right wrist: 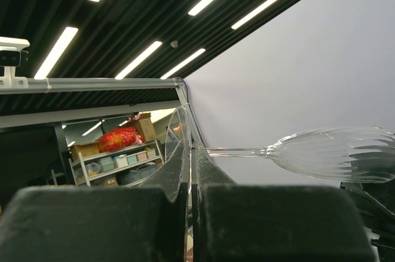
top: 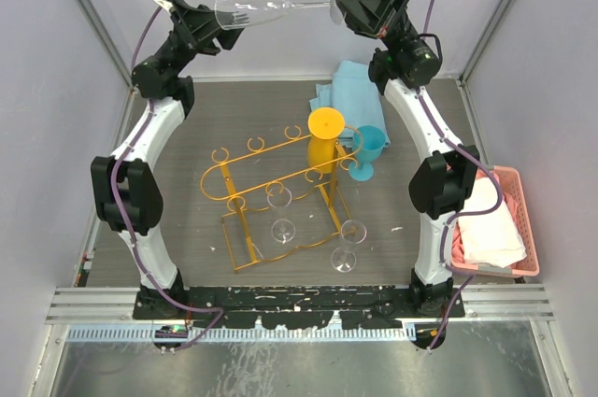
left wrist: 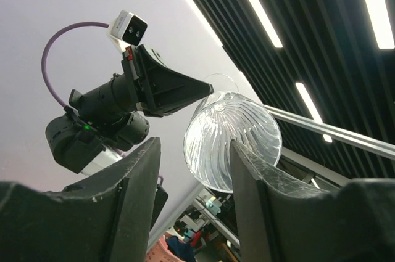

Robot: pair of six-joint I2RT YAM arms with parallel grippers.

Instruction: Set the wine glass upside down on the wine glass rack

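A clear wine glass (top: 254, 10) lies horizontal, high at the back. My right gripper (top: 342, 7) is shut on it at the foot end; in the right wrist view the stem runs rightward from the fingers (right wrist: 166, 182) to the bowl (right wrist: 330, 154). My left gripper (top: 220, 25) is beside the bowl's rim; in the left wrist view its fingers stand apart, with the bowl (left wrist: 207, 145) opening toward them. The yellow wine glass rack (top: 234, 173) stands on the table below, with rings along its rails.
Clear glasses (top: 344, 262) stand at the rack's front. A yellow cup (top: 325, 126) and blue goblet (top: 369, 145) are at its right end. Blue cloths (top: 355, 89) lie behind; a pink basket (top: 523, 238) with white cloth is far right. The table's left side is clear.
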